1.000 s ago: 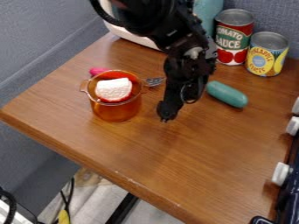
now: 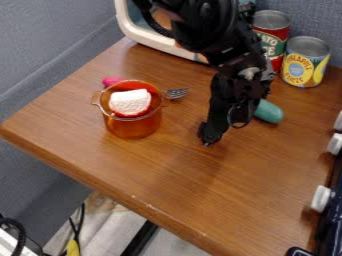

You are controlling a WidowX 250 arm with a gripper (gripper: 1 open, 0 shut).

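Note:
The black gripper [image 2: 211, 133] hangs low over the middle of the wooden table, right of a copper pot [image 2: 131, 126] that holds a white item [image 2: 130, 100]. A fork [image 2: 177, 94] lies by the pot, and a pink object [image 2: 112, 81] is behind it. A teal cylinder [image 2: 267, 112] lies just right of the gripper, partly behind it. Whether the fingers are open or shut is unclear.
Two cans, tomato sauce [image 2: 269, 37] and a yellow one [image 2: 305, 63], stand at the back right beside a white container [image 2: 134, 30]. A dark appliance [image 2: 323, 230] lines the right edge. The front table area is clear.
The gripper has moved rightward and slightly down, away from the pot and fork, and now covers more of the teal cylinder.

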